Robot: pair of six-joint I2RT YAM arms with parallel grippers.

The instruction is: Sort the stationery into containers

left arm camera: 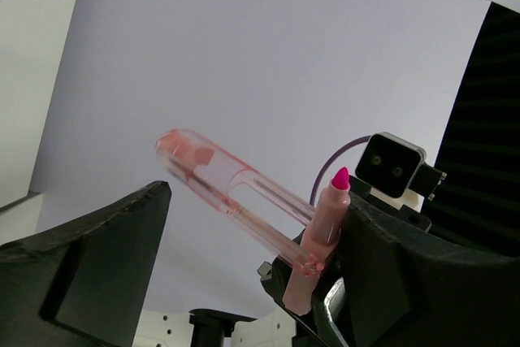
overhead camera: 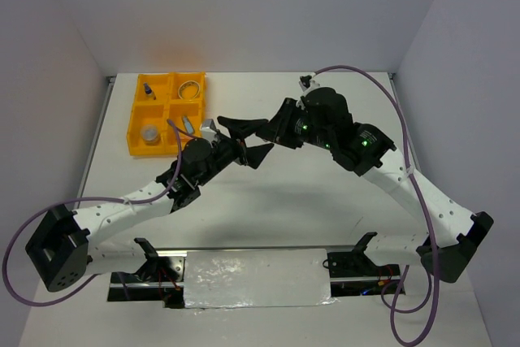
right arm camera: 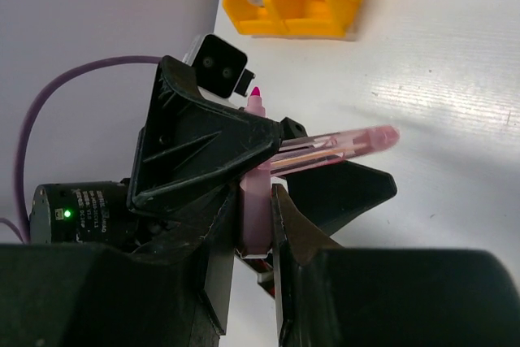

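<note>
A pink marker (right arm camera: 257,237) with a bright magenta tip is pinched upright between the fingers of my right gripper, which is shut on it. From it sticks out a clear pink tube-like piece (left arm camera: 195,170); whether the two are joined, I cannot tell. My left gripper has its fingers spread around these pink pieces. In the left wrist view, the tube stands in the gap and the marker is close against the right-hand finger (left arm camera: 406,266); contact there is unclear. From above, both grippers hide the pieces. The orange divided tray (overhead camera: 132,132) sits at the back left.
The tray holds a dark-capped bottle (overhead camera: 149,90), a yellow ring (overhead camera: 189,89), a clear round item (overhead camera: 149,133) and a grey item (overhead camera: 188,124). Around the grippers the white table (overhead camera: 325,201) is bare. Both grippers overlap closely mid-table.
</note>
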